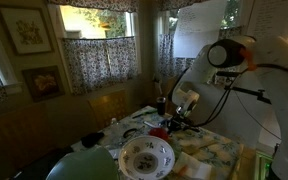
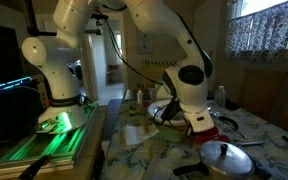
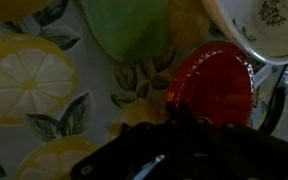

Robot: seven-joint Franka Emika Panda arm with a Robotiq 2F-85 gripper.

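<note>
A red bowl (image 3: 216, 85) lies on the fruit-patterned tablecloth, partly covered by my gripper in the wrist view. My gripper (image 2: 191, 142) points down low over the table, right by that red bowl (image 2: 206, 134) in exterior view 2. The dark fingers overlap the bowl's near edge in the wrist view, too dim to show whether the rim sits between them. From exterior view 1, the red bowl (image 1: 159, 133) shows just left of the gripper (image 1: 174, 124).
A white patterned bowl (image 3: 269, 22) sits close beside the red one. A lidded pot (image 2: 227, 160) stands near the table's front in exterior view 2. Green cloth (image 3: 129, 25) lies on the table. A paper sheet (image 2: 139, 132) and several small items are farther off.
</note>
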